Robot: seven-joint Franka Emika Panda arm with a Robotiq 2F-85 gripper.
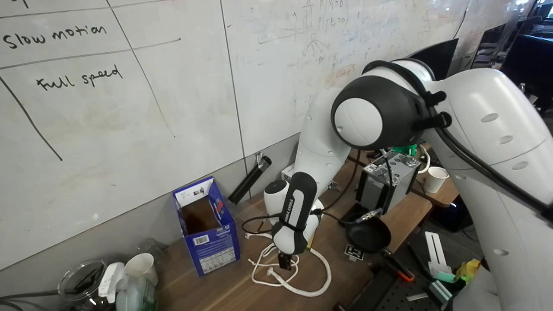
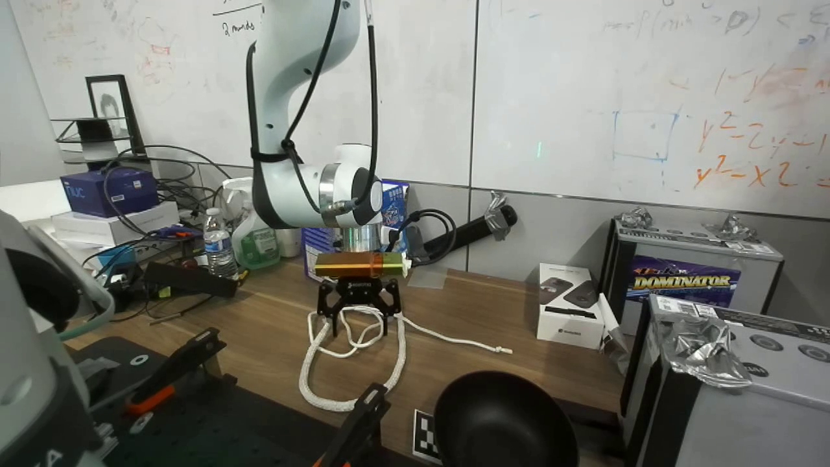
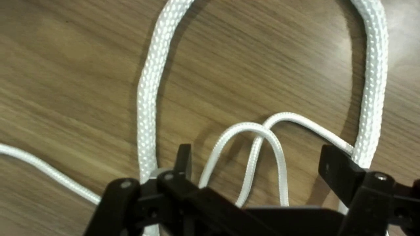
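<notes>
A white rope lies in loops on the wooden table, with a thick braided curve point(image 1: 327, 277) and thinner cord ends. My gripper point(image 2: 359, 320) points down over it, its fingers wide apart and nothing held. In the wrist view, two thin cord loops point(image 3: 280, 151) cross in the space between the fingertips of the gripper. The thick rope point(image 3: 146, 118) runs behind the left finger, and its other side point(image 3: 374, 98) passes behind the right finger. Whether any finger touches the rope, I cannot tell.
An open blue box point(image 1: 215, 249) stands left of the rope, by the whiteboard wall. A black pan point(image 2: 502, 420) sits on the other side, beside a checkered marker point(image 2: 425, 436). A spray bottle point(image 2: 255, 237) and a water bottle point(image 2: 218, 245) are farther back.
</notes>
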